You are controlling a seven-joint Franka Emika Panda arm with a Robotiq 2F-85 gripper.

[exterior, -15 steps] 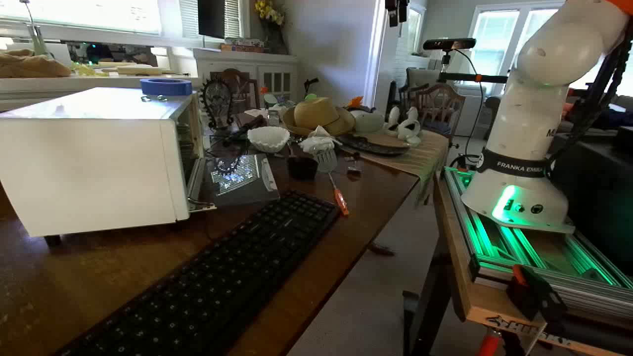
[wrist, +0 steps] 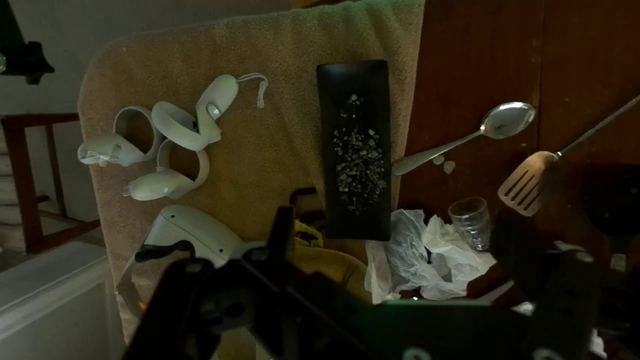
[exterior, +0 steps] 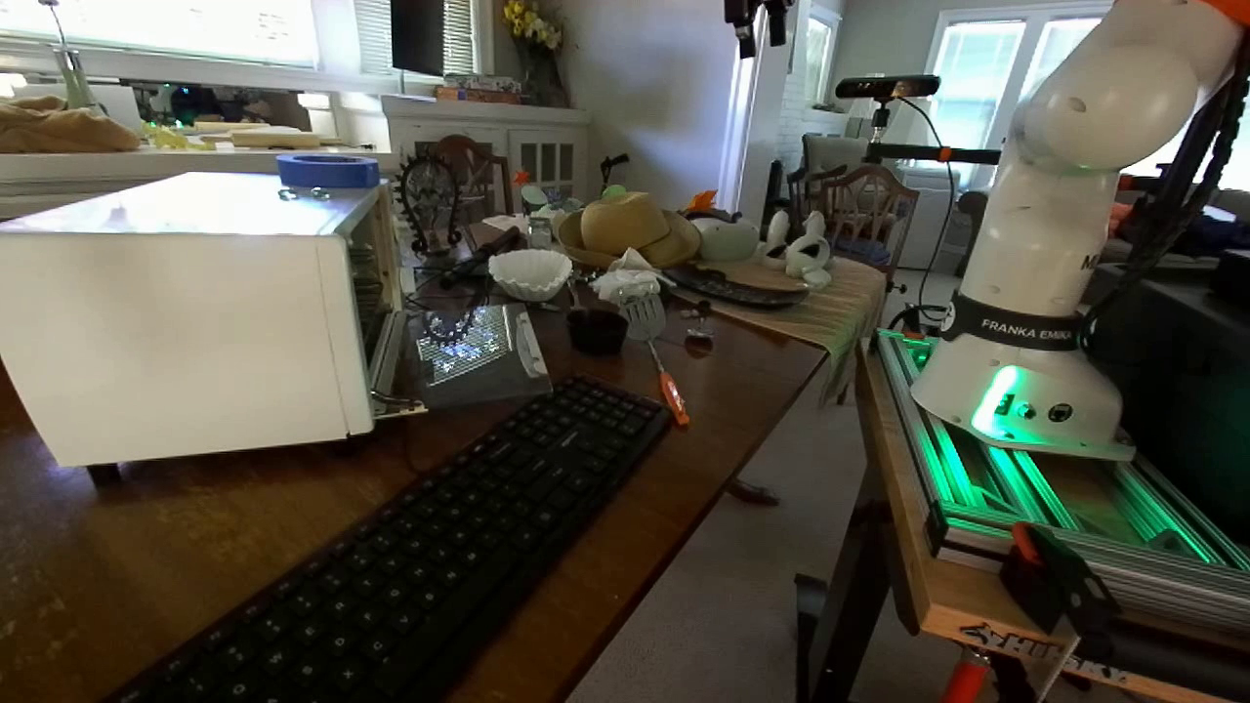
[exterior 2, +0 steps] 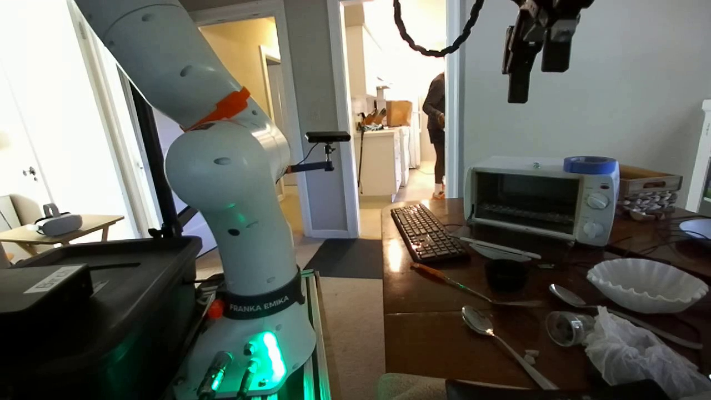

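Observation:
High above the table, my gripper [exterior 2: 538, 76] hangs open with empty space between its fingers. It also shows at the top edge of exterior view 1 [exterior: 761, 35]. Looking down in the wrist view, I see a long black tray [wrist: 354, 231] with small pale bits on it, lying on a tan cloth. To its right are a metal spoon [wrist: 505, 120], a slotted spatula [wrist: 531, 180], a small clear glass [wrist: 471, 216] and crumpled white plastic [wrist: 414, 246]. The gripper's dark body covers the lower part of that view.
A white toaster oven [exterior 2: 523, 200] with a blue tape roll [exterior 2: 590, 164] on top stands on the table. Near it lie a black keyboard [exterior 2: 427, 233], a black bowl [exterior 2: 506, 274] and a white fluted bowl [exterior 2: 646, 286]. White controllers [wrist: 180, 129] and a hat [exterior: 627, 227] occupy the cloth.
In exterior view 1 my gripper has shifted left and slightly down, and more of its fingers shows. The objects on the table have not moved.

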